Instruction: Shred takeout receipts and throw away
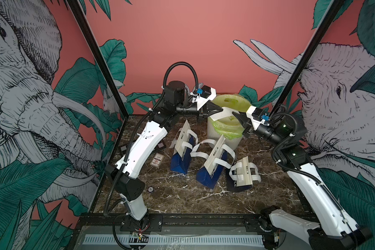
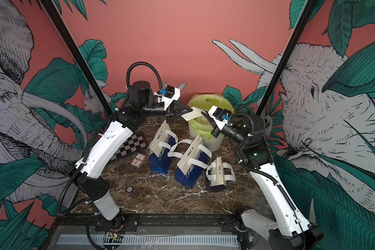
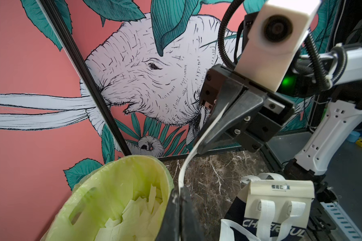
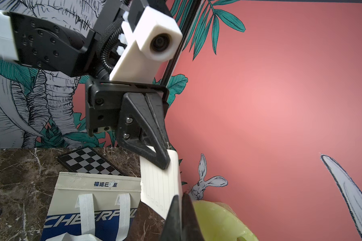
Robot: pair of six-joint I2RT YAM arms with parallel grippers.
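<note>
A white paper receipt [image 1: 223, 113] is stretched between my two grippers, just over the near side of the bin's opening. My left gripper is shut on one end of the paper. The other end is pinched in my right gripper, also shut. From the left wrist view the receipt [image 3: 189, 154] appears edge-on as a thin curved strip. The right wrist view shows its lined face. Below stands the bin [image 1: 211, 131], lined with a yellow-green bag [image 3: 120, 168]; several torn paper strips [image 3: 132, 219] lie inside it.
Three blue and cream takeout bags with white handles stand on the marble table: left bag [image 2: 163, 150], middle bag [image 2: 192, 164] and right bag [image 2: 218, 177]. A checkered board [image 2: 129, 146], a card box [image 2: 138, 160] and a round chip [image 2: 129, 189] lie at left. The front table is clear.
</note>
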